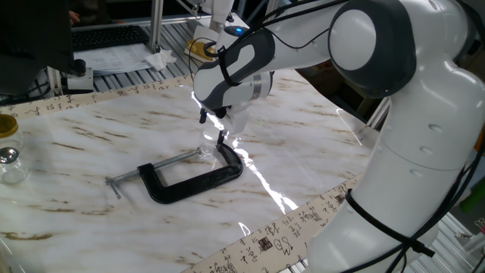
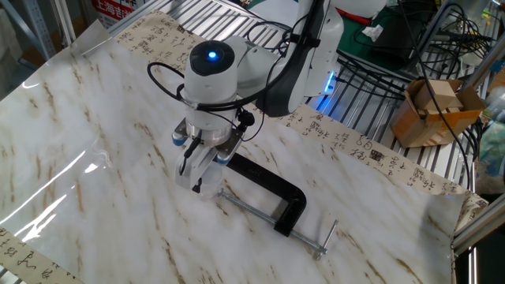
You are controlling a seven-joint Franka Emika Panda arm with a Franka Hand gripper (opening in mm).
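A black C-clamp (image 1: 198, 186) with a silver screw rod lies flat on the marble-patterned table. In exterior view 2, its black frame (image 2: 264, 183) runs right from beside the gripper and its T-handle points to the lower right. My gripper (image 2: 199, 183) points down at the end of the clamp where the rod's tip meets the frame. A clear, glassy object (image 2: 211, 184) shows at the fingertips, at the rod's tip; its shape is hard to make out. In exterior view 1, a dark fingertip (image 1: 220, 138) stands just above the clamp's frame. The finger gap is hidden.
Clear jars (image 1: 10, 163), one with a yellow lid, stand at the left edge in exterior view 1. A cardboard box (image 2: 434, 114) sits off the table on the metal slats. Much of the table (image 2: 102, 197) is bare, with glare in places.
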